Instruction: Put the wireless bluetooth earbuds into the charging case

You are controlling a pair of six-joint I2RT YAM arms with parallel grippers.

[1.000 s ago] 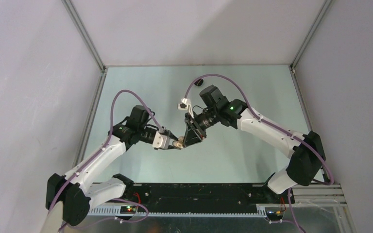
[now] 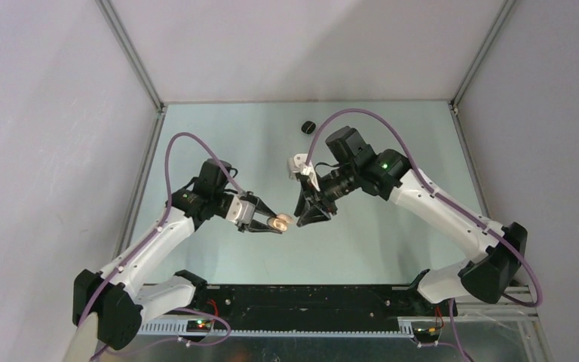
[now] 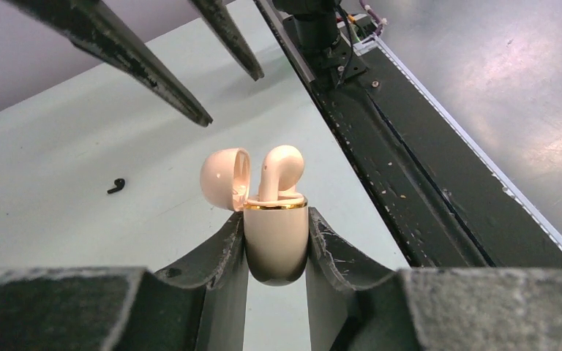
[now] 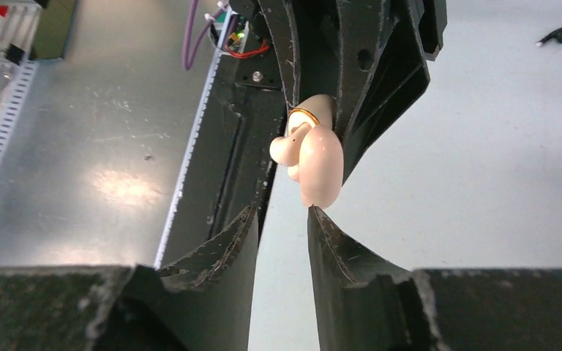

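Observation:
My left gripper [image 2: 271,225] is shut on the cream charging case [image 3: 275,241], held upright in the left wrist view with its lid [image 3: 219,179] flipped open. A cream earbud [image 3: 282,168] stands in the case, its head above the gold rim. In the right wrist view the lid [image 4: 322,164] faces my right gripper, whose fingers are part open with nothing between them, just short of the case. In the left wrist view those fingertips hang above and beyond the case.
A small black earbud [image 4: 556,35] lies on the white table [image 2: 249,256]. A round black object [image 2: 308,127] sits at the back of the table. The table's front edge borders a dark rail [image 2: 309,302].
My right gripper has drawn back to the right, away from the case. My left gripper still holds the case at nearly the same place.

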